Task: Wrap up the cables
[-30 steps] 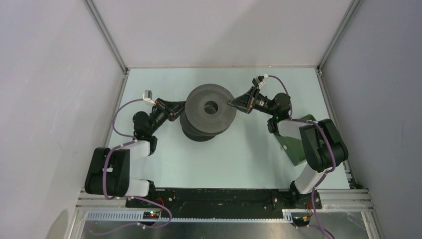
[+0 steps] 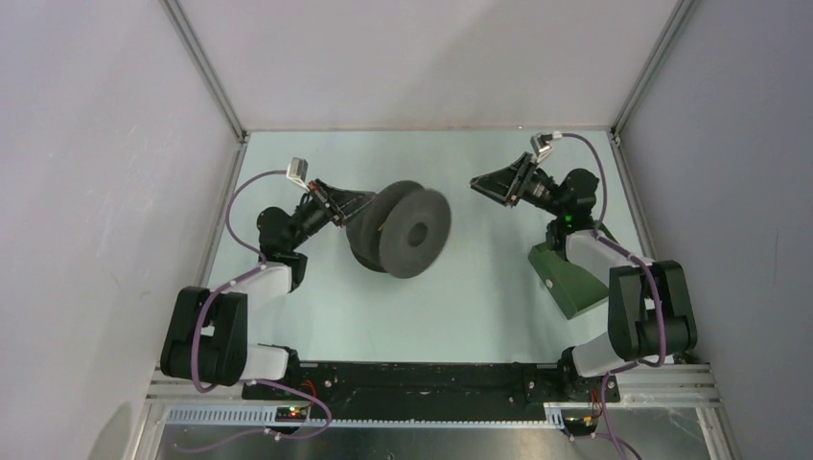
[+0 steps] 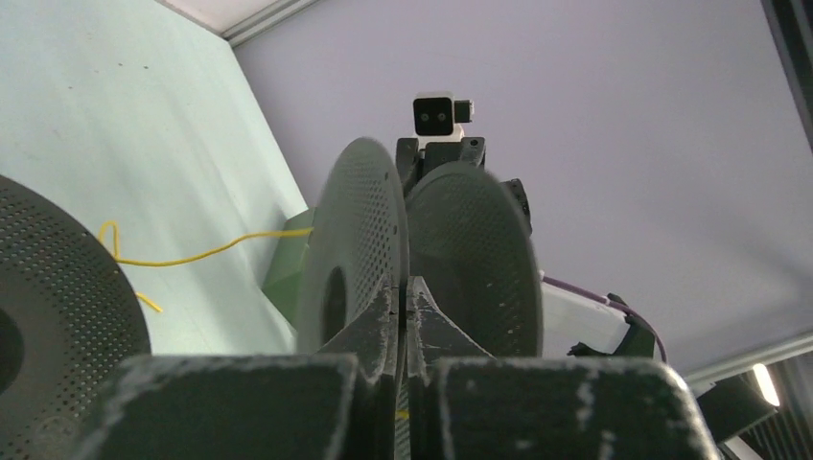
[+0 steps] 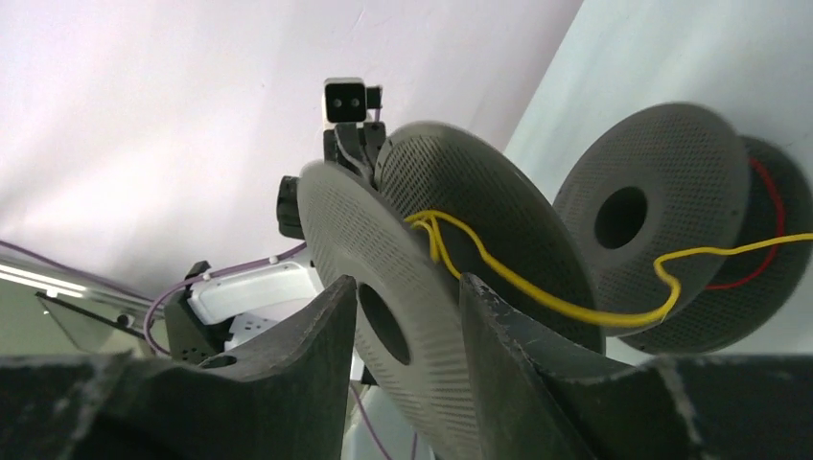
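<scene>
A large dark grey spool (image 2: 419, 233) with wide perforated flanges is held tilted above the table. My left gripper is shut on the rim of one flange (image 3: 357, 235). Yellow cable (image 4: 522, 280) comes out between its flanges and trails loose to the right in the right wrist view. To the right of the spool, clear of it, my right gripper (image 2: 491, 188) stands open with an empty gap between its fingers. A second grey spool (image 4: 662, 192), with red cable (image 4: 775, 196) around it, sits on the table beneath.
A green box (image 2: 568, 286) lies under the right arm near the table's right edge. In the left wrist view, loose yellow cable stretches across towards it. Bare white table (image 2: 431, 326) shows in front of and behind the spools.
My right gripper has come off the spool's flange and moved right and slightly up in the top view. The held spool has tipped from lying nearly flat towards standing on edge.
</scene>
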